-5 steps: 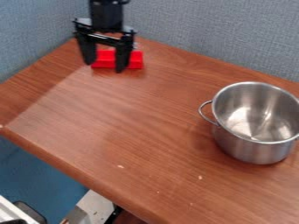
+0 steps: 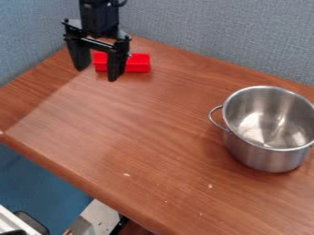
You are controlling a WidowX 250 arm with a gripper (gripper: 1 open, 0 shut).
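Observation:
My black gripper (image 2: 98, 61) is at the back left of the wooden table, open, its two fingers spread in front of a red block (image 2: 138, 62). The block lies on the table, partly hidden behind the right finger. I cannot tell whether the fingers touch it.
A steel pot (image 2: 263, 128) with a looped handle stands on the right side of the table. The middle and front left are clear. Grey padded walls border the back and left; a blue surface lies beyond the front-left edge.
My gripper now stands a little left of where it was about a second ago. The block and pot look unmoved.

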